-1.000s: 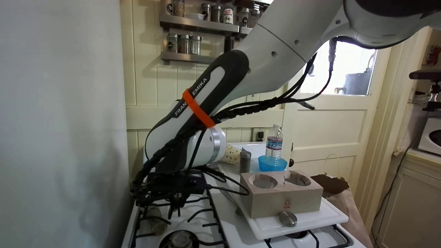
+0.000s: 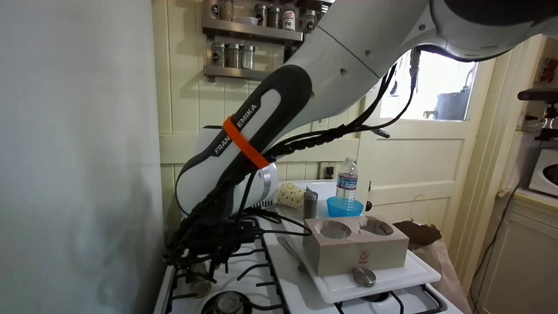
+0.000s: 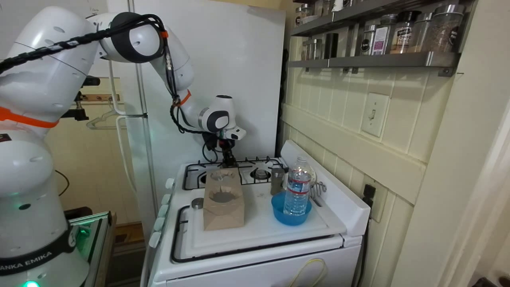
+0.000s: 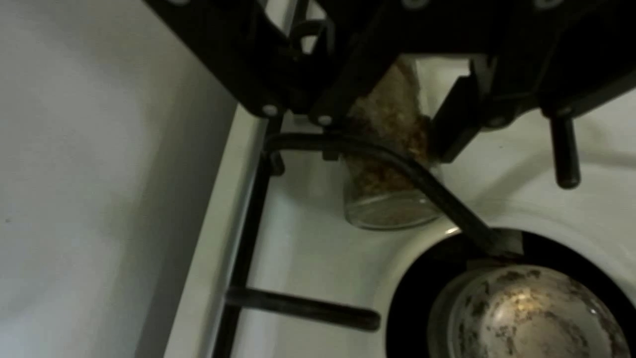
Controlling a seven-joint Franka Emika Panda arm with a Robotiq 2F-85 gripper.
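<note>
A clear glass jar [image 4: 390, 194] with reddish-brown contents lies or leans on the white stovetop, partly behind a black grate bar, in the wrist view. My gripper is shut on it, with a dark finger [image 4: 456, 128] against its right side; the left contact is partly hidden. In exterior view 1 the jar [image 2: 200, 287] shows low at the left burner area, under the dark gripper, whose fingertips are hard to make out there. Exterior view 2 shows the gripper [image 3: 229, 162] down at the stove's far end, the jar hidden.
Close on the left stands a pale wall-like surface [image 2: 99, 157]. Black grate bars [image 4: 304, 307] and a burner [image 4: 536, 316] surround the jar. A cardboard box with two round holes [image 2: 355, 251], a metal lid [image 2: 364, 277] and a blue bowl [image 2: 344, 207] with a bottle sit farther right.
The forearm and wrist have shifted left and slightly down in exterior view 1, bringing the gripper over the jar. The box, bowl and bottle have stayed put.
</note>
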